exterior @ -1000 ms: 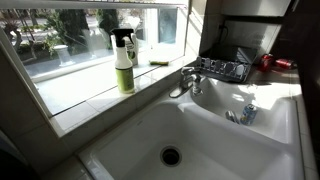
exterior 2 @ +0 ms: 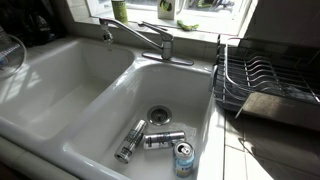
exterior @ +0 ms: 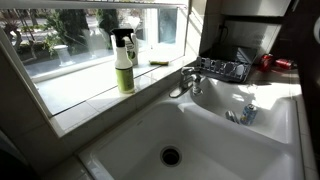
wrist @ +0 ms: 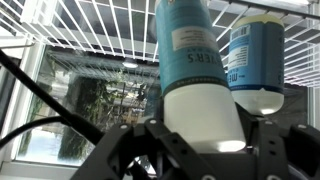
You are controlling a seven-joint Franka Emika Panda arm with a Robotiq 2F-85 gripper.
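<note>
In the wrist view, a bottle (wrist: 192,45) with a blue label and a wide white cap (wrist: 204,118) fills the middle, cap end towards me. My gripper is shut on this bottle at its cap end, dark fingers on either side; the exact contact is partly hidden. Just right of it, a second blue-labelled container (wrist: 256,62) with a white cap appears apart from my fingers. Neither exterior view shows the gripper or these two containers.
White wire shelving (wrist: 110,25) crosses the top of the wrist view. Three cans, one of them upright (exterior 2: 184,158), are in the right sink basin. A spray bottle (exterior: 124,65) stands on the windowsill; a dish rack (exterior 2: 270,75) is beside the sink.
</note>
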